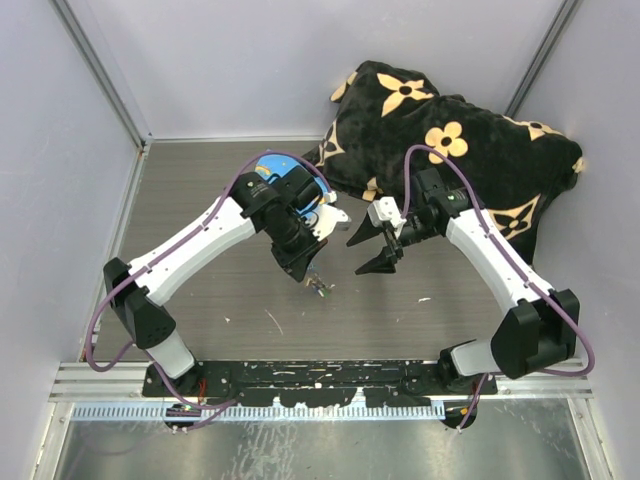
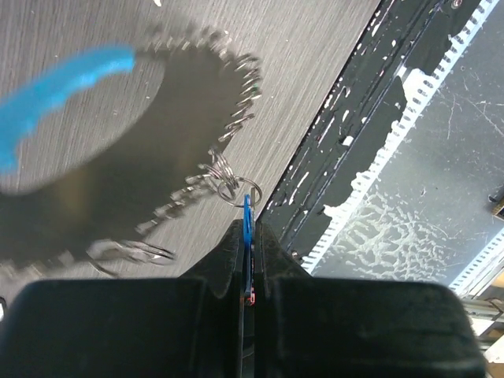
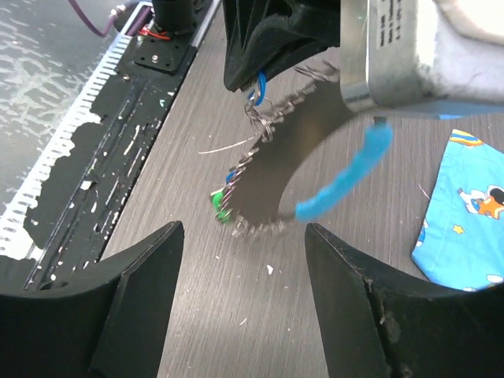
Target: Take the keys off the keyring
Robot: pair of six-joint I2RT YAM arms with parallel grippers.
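Observation:
My left gripper [image 1: 303, 276] is shut on a thin blue piece [image 2: 247, 213] of the keyring. At the fingertips, small metal rings [image 2: 250, 186] link this piece to the hanging bunch of keys [image 1: 319, 285]. The bunch [image 3: 272, 161] is smeared by motion in both wrist views, showing a grey blur, shiny edges and a blue streak; single keys cannot be made out. Green and blue bits [image 3: 221, 206] show at its lower end. To the right in the top view, my right gripper [image 1: 355, 256] stands open and apart from the bunch, its fingers [image 3: 150, 287] holding nothing.
Behind the left arm lies a blue patterned cloth pouch [image 3: 465, 216]. A dark cushion with yellow flowers [image 1: 440, 120] fills the back right. Small white scraps [image 1: 424, 299] dot the brown floor [image 1: 220, 290], which is otherwise clear in front.

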